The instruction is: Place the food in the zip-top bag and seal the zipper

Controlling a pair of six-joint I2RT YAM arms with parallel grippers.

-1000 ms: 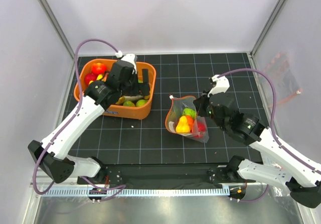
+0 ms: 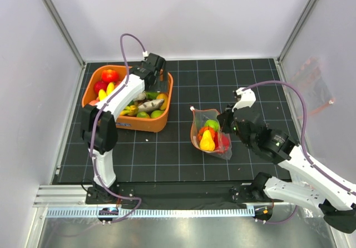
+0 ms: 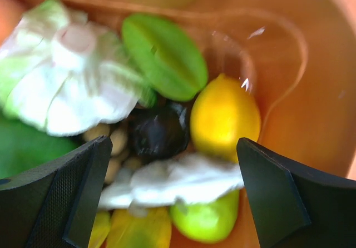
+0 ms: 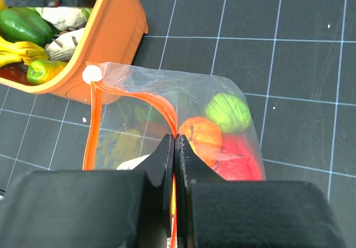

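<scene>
The zip bag (image 2: 208, 134) stands on the mat holding a yellow pepper (image 2: 207, 140), something green, orange and red. My right gripper is shut on the bag's orange-zippered edge (image 4: 92, 131). My left gripper is open over the back right of the orange food bin (image 2: 133, 124). Below it in the left wrist view lie a lemon (image 3: 225, 114), a green oval item (image 3: 163, 56), a leafy white vegetable (image 3: 78, 87) and a lime (image 3: 206, 220).
The dark gridded mat (image 2: 194, 81) is clear behind the bag and in front of the bin. Walls bound the workspace at back and sides.
My left gripper has moved toward the back of the bin, its arm swinging rightward. The bag has shifted slightly right and stands more upright; the right arm is nearly still.
</scene>
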